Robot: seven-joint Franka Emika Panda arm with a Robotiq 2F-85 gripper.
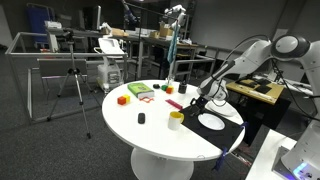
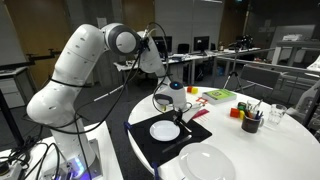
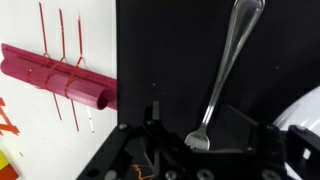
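Note:
A silver utensil (image 3: 228,60) lies on the black mat (image 3: 155,45) in the wrist view, its handle toward the top and its wider end near my gripper. My fingers stand apart on either side of its lower part, and no grip on it shows. The wider end is a fork's, and the gripper partly covers it. In exterior view 1 the gripper (image 1: 197,104) is low over the mat, close to the white plate (image 1: 211,121).
A yellow cup (image 1: 175,120) stands at the mat's left edge. A large white plate (image 2: 207,163) and a dark utensil holder (image 2: 251,118) appear in exterior view 2. Beside the mat lies a dark red roll (image 3: 60,76). The table's left side has several things on it.

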